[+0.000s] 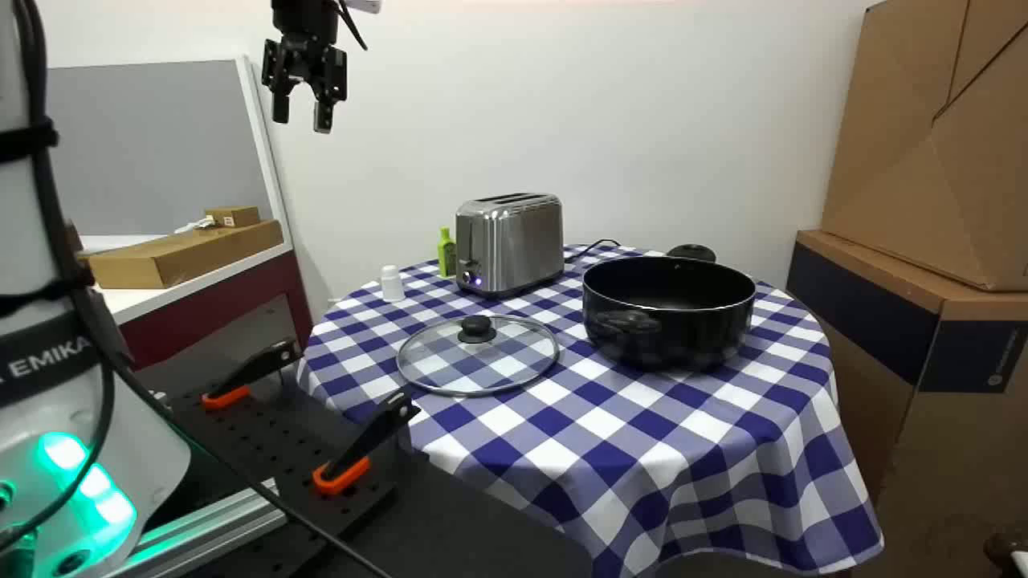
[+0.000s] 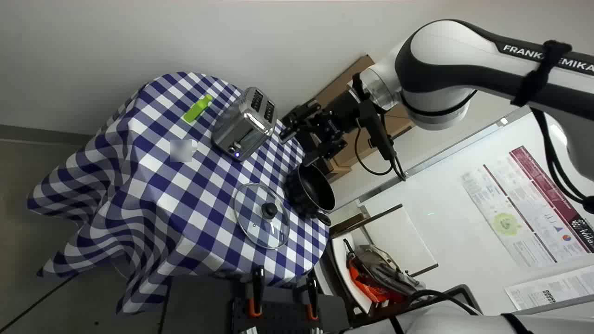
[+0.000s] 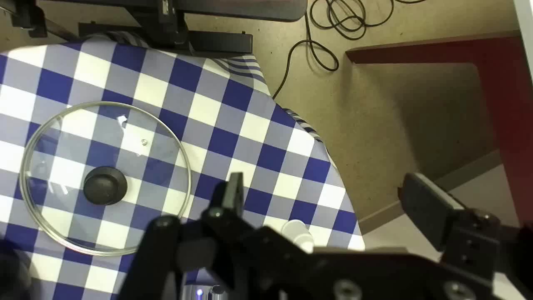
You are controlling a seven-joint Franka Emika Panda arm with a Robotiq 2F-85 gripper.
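High above the table, my gripper (image 1: 301, 114) hangs open with nothing between its fingers; the wrist view shows the two fingers (image 3: 430, 210) wide apart. The clear glass lid (image 1: 424, 371) with a black knob lies on the checked tablecloth, left of the black pot (image 1: 670, 323). That pot stands uncovered, its inside dark. Behind the lid is a silver toaster (image 1: 511, 246) with a small light lit on its front. Beside the toaster stand a green bottle (image 1: 447, 254) and a white shaker (image 1: 391, 284). In the wrist view, my gripper partly hides the white shaker (image 3: 297, 234).
A blue-and-white checked cloth (image 1: 597, 429) covers the round table, with bare room around the lid. Two black-and-orange clamps (image 1: 361, 443) rise near its edge. Large cardboard boxes (image 1: 925, 164) stand at the right, and a wall lies behind.
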